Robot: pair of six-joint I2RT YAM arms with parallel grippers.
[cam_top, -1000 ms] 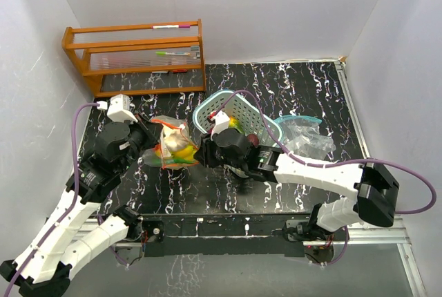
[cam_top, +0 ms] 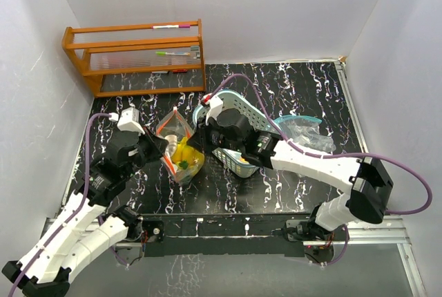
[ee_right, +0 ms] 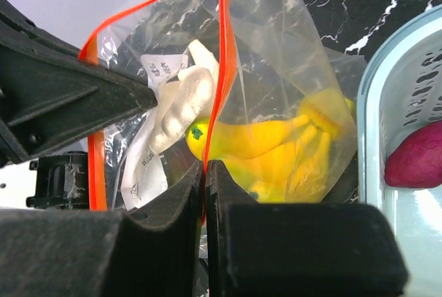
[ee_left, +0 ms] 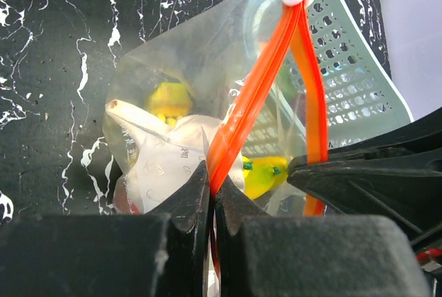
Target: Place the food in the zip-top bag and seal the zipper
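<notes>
The zip top bag (cam_top: 181,159) hangs between my grippers with its orange-zippered mouth apart, holding yellow food (ee_right: 262,141) and a pale item in white wrapping (ee_left: 173,159). My left gripper is shut on one zipper edge; in the right wrist view its dark fingers reach in from the left. My right gripper is shut on the other orange edge, which runs straight up from between its fingertips.
The light blue basket (cam_top: 235,107) stands right beside the bag, with a red vegetable (ee_right: 418,159) inside. A second clear bag (cam_top: 311,138) lies at the right. The wooden rack (cam_top: 138,45) is at the back left.
Both grippers have shifted, the left downward in the top view and the right slightly up. The bag has turned from lying sideways to a taller, lengthwise shape between them.
</notes>
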